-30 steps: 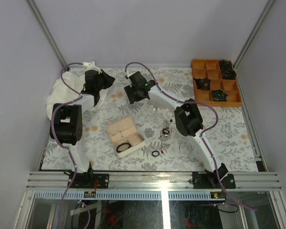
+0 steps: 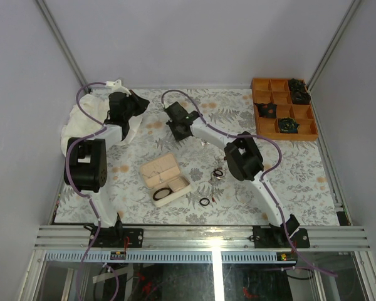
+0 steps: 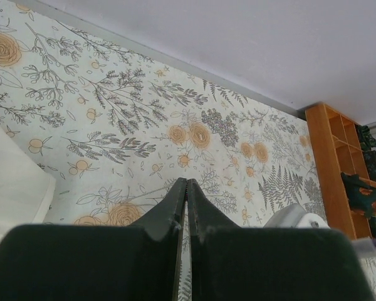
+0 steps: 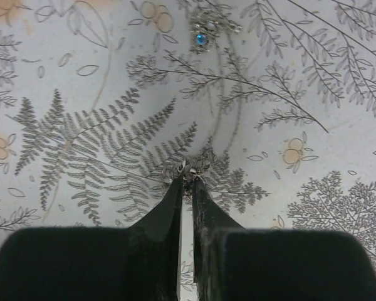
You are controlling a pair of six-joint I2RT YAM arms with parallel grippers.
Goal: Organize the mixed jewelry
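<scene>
My left gripper (image 2: 144,102) is shut above the white cloth (image 2: 78,125), nothing seen between its fingers. My right gripper is shut, pointing down at the floral surface, with a small tangle of silvery jewelry at its fingertips; whether it grips this I cannot tell. A silvery piece with a blue stone (image 4: 202,37) lies beyond it. A beige jewelry box (image 2: 160,166) stands open with a dark ring inside. Dark rings (image 2: 204,202), chains and small pieces (image 2: 217,174) lie at centre right.
An orange compartment tray (image 2: 276,128) with dark pouches in some compartments sits at the back right. The table's back middle and front right are mostly clear.
The right gripper has moved slightly over the last second, shifting in the back middle of the table. The left arm has hardly moved.
</scene>
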